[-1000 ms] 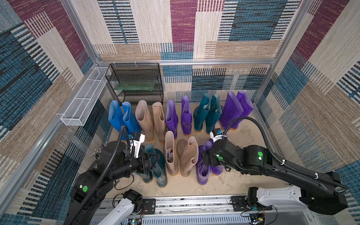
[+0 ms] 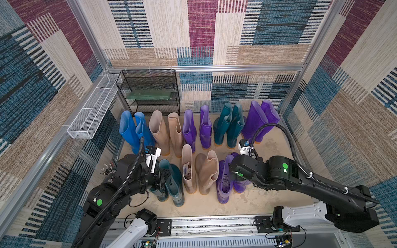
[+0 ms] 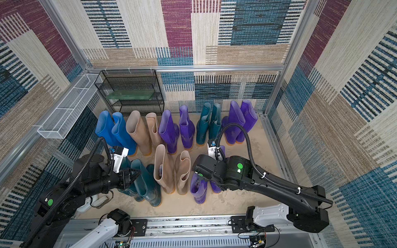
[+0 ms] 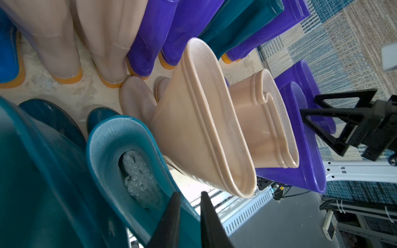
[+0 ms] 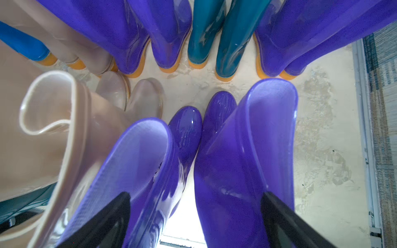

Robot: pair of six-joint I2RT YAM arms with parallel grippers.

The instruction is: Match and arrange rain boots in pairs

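Observation:
A front row of boots stands upright: a teal pair [image 2: 175,188], a beige pair [image 2: 189,171] and a purple pair [image 2: 224,186]. My left gripper is over the right teal boot [image 4: 124,165]; its fingers are part open with a gap between them, and no grasp shows. My right gripper is spread wide above the purple boots, one finger over the left boot [image 5: 140,165] and the other against the near side of the right boot [image 5: 231,173]. Its arm partly hides this pair in the top views.
Behind stands a row of paired boots: blue [image 2: 130,130], beige [image 2: 159,128], purple [image 2: 205,126], teal [image 2: 234,124] and purple [image 2: 255,119]. A black wire rack [image 2: 151,84] and a white basket [image 2: 93,109] are at the left. Bare floor [image 5: 326,136] lies right of the purple boots.
The left gripper's fingers look closer together and lower by the teal boots. The boots have not moved.

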